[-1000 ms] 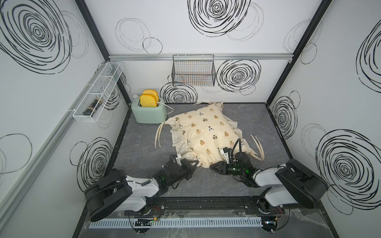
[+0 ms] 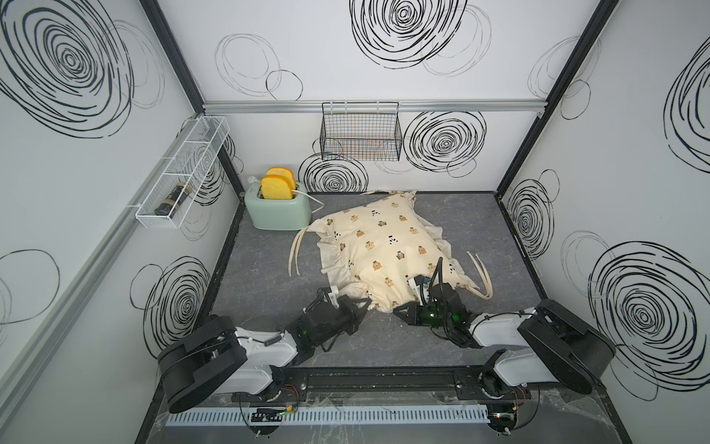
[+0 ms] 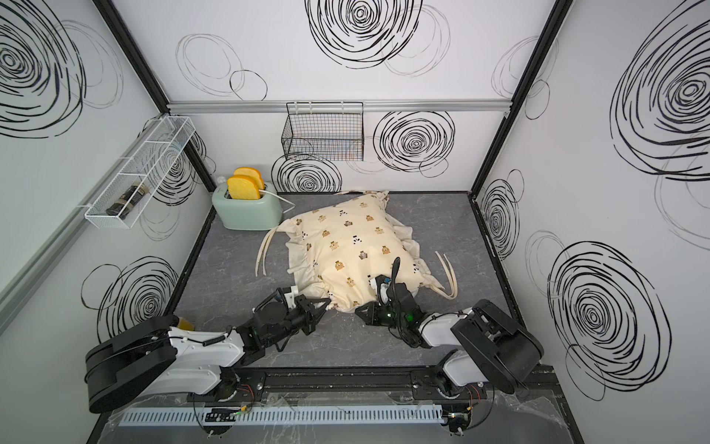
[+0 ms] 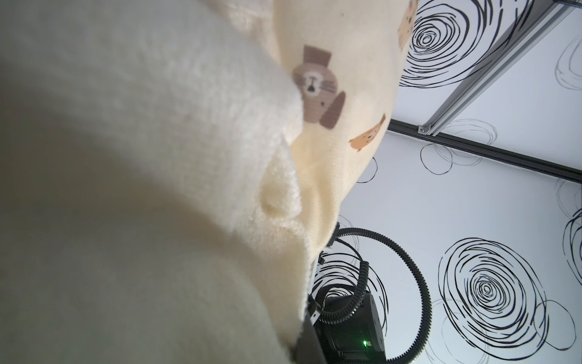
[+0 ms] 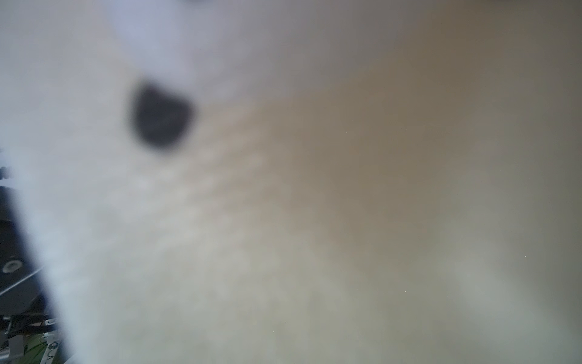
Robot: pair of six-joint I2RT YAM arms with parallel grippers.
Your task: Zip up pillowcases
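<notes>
A cream pillowcase [image 2: 384,240] printed with small brown animals lies stuffed and plump across the middle of the table. At its near corner, my left gripper [image 2: 367,302] is shut, its tips against the frilled edge; whether a thin fold of cloth is pinched there cannot be made out. Just right of that corner my right gripper [image 2: 398,311] is shut, with nothing visible between its fingers. Pale cloth [image 4: 182,151] fills much of the left wrist view and hides the fingers. Blurred fabric [image 5: 315,230] covers nearly all of the right wrist view. No zipper can be made out.
A mint toaster [image 2: 278,212] with yellow toast slices stands at the back left, close to the pillow. Cloth ties [image 2: 297,251] trail from the pillow's left side, with more ties [image 2: 482,275] at its right. Bare table lies on both sides.
The right gripper has shifted slightly, its wrist turning a little and tips ending marginally right of where they were. The left arm and the pillow look unmoved.
</notes>
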